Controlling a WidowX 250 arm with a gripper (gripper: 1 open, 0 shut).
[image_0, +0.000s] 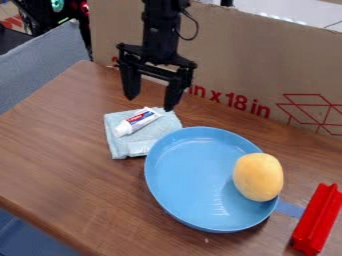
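My black gripper (150, 92) hangs open above the back of the wooden table, with nothing between its fingers. Below it a white toothpaste tube (138, 121) rests on a folded light-blue cloth (130, 145). In front and to the right is a blue plate (187, 190), with a yellow round object (258, 176) on its right side.
A red plastic object (315, 220) lies at the right edge. A cardboard wall (267, 80) stands behind the table. The table's left part (54, 160) is bare, and grey fabric (34, 70) borders it at the back left.
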